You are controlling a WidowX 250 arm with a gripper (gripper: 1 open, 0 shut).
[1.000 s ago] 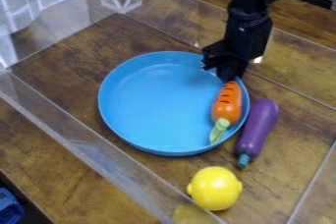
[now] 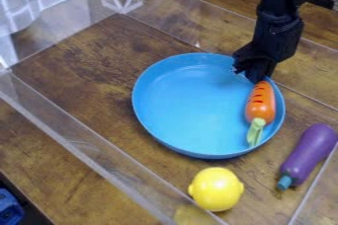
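Note:
My black gripper (image 2: 254, 63) reaches down from the top right to the back right rim of the blue plate (image 2: 192, 106); its fingertips are dark and partly hidden, so I cannot see anything held between them. An orange carrot (image 2: 260, 103) with a pale green top lies on the plate's right side, just below the gripper. A purple eggplant (image 2: 309, 152) lies on the table to the right of the plate. A yellow lemon (image 2: 215, 188) sits in front of the plate.
Clear plastic walls run along the left and front of the wooden table (image 2: 79, 61). The table left of and behind the plate is bare. A blue object (image 2: 7, 209) shows at the bottom left corner.
The gripper and the plate have moved to the right, the carrot along with the plate. The eggplant has been shifted rightward and toward the front. The lemon is about where it was.

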